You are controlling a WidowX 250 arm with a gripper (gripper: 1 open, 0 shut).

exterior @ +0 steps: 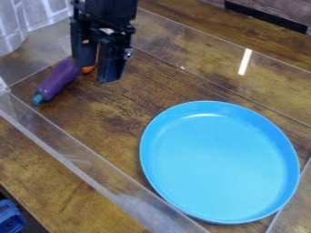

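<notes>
My black gripper (100,56) hangs at the upper left, open, with its two fingers apart over the orange carrot, which it mostly hides; only a little orange shows between and behind it. A purple eggplant (56,78) lies on the wooden surface to the left of the gripper. A large blue plate (219,162) fills the lower right.
Clear walls border the wooden surface (104,127) on the left and front. A blue object (7,218) sits outside at the bottom left corner. The middle and upper right are clear.
</notes>
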